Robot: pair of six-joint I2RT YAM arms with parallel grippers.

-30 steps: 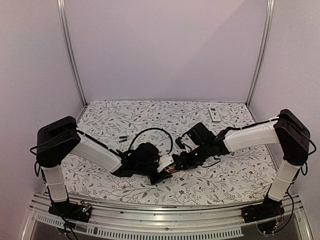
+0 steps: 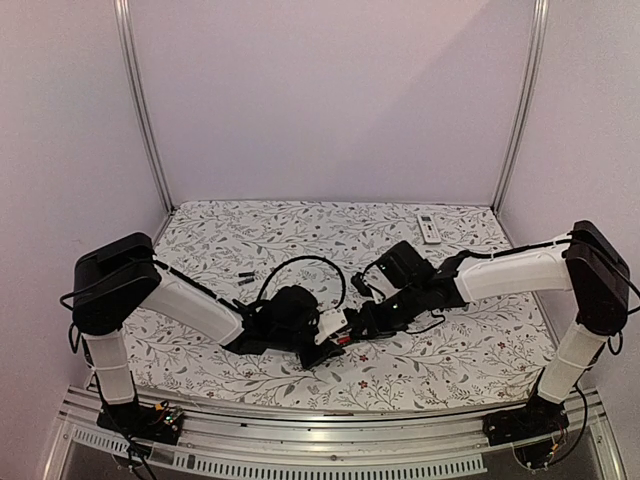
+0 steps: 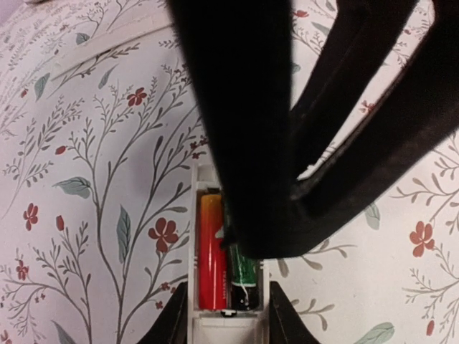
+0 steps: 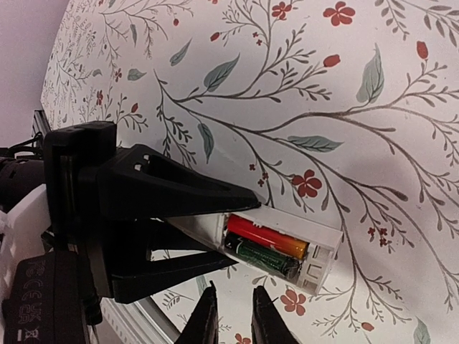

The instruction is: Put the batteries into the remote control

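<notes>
The white remote control (image 4: pixel 326 240) is held with its battery compartment facing up, and my left gripper is shut across its body. Inside the compartment a red battery (image 4: pixel 262 235) with an orange end and a green battery (image 4: pixel 258 255) lie side by side. My right gripper is partly open, its slim fingertips apart with nothing visible between them. In the left wrist view the black right fingers (image 3: pixel 251 143) reach over the remote and hide part of the green battery. Whether they touch it I cannot tell.
Two small dark pieces (image 2: pixel 246 278) lie on the flowered table at the left. A white device (image 2: pixel 429 229) rests at the back right. Both arms crowd together over the middle front; the back of the table is mostly clear.
The right arm has shifted very slightly, its elbow a little outward and its wrist a touch higher in the view. The left arm and the remote look unmoved.
</notes>
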